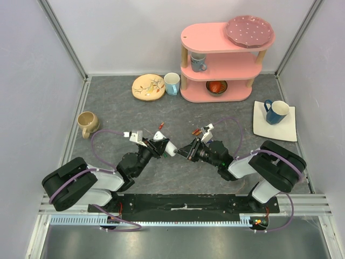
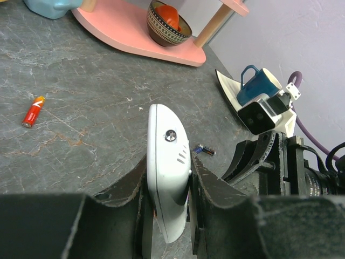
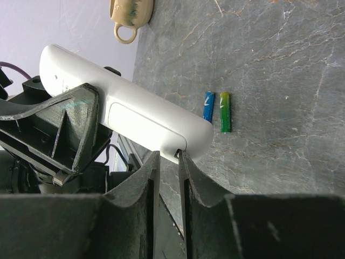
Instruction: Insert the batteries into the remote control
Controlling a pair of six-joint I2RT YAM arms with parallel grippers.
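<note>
My left gripper (image 1: 159, 144) is shut on the white remote control (image 2: 167, 162), held in the air over the middle of the counter. My right gripper has its fingertips close together at the remote's end, by the battery cover's edge. Batteries lie loose on the counter: a red one (image 2: 33, 111), a blue one (image 3: 208, 106), a green one (image 3: 225, 112) and several more (image 1: 197, 131) behind my right gripper.
A pink shelf (image 1: 221, 94) with a cup and a bowl stands at the back, beside a plate (image 1: 148, 87) and a mug (image 1: 172, 83). A tan mug (image 1: 88, 123) is at left, a blue mug (image 1: 277, 112) on a white square plate at right.
</note>
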